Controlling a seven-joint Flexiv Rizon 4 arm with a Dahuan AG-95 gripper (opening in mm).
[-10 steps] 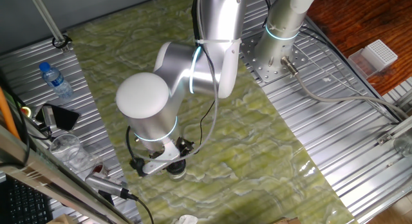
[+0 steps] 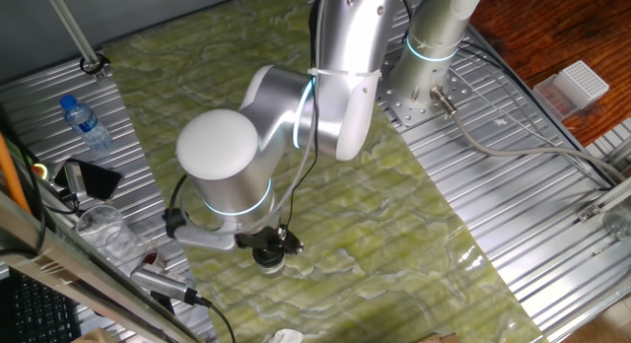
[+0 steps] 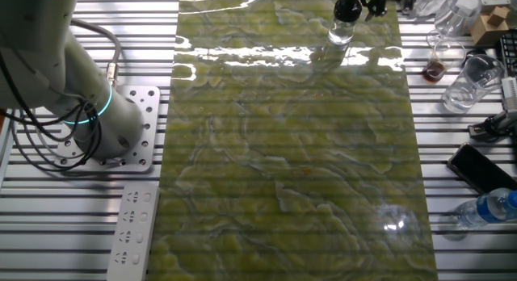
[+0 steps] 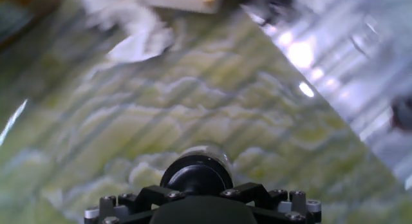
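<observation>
A small clear bottle (image 3: pixel 342 29) with a black cap (image 3: pixel 347 8) stands upright near the edge of the green marbled mat (image 3: pixel 283 152). My gripper (image 2: pixel 271 246) is over it from above, turned sideways across the bottle. In the wrist view the fingers (image 4: pixel 241 192) come in at both sides of the black cap (image 4: pixel 196 174), and the fingers look shut on it. The fingertips' contact is partly hidden by the gripper body. Only a little of the glass shows beyond the cap.
A crumpled white tissue (image 4: pixel 145 40) lies on the mat. Clear cups (image 3: pixel 475 79), a little cup with dark liquid (image 3: pixel 435 69), a phone (image 3: pixel 482 168) and a water bottle (image 2: pixel 87 123) line one side. A power strip (image 3: pixel 133 232) lies near the base. Most of the mat is bare.
The bottle stays at nearly the same spot. The upper arm shifted slightly right.
</observation>
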